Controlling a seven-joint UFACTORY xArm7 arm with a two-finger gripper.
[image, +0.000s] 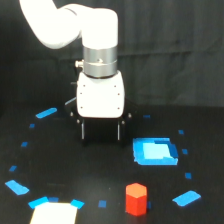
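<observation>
My gripper (101, 133) hangs over the dark table, left of the blue-bordered square, its two dark fingers spread apart. Nothing shows between them. Near the front stands an orange-red block (136, 199), well below the gripper in the view and a little to its right. The square (139, 150) has a blue border around a white and pale-blue middle. At the bottom edge lies a cream-coloured block or pad (54, 213), partly cut off by the frame.
Blue tape strips mark the table at the left (17, 187), front right (186, 198) and back left (46, 113), with several small blue squares between. Much of the dark surface between gripper and orange-red block is bare.
</observation>
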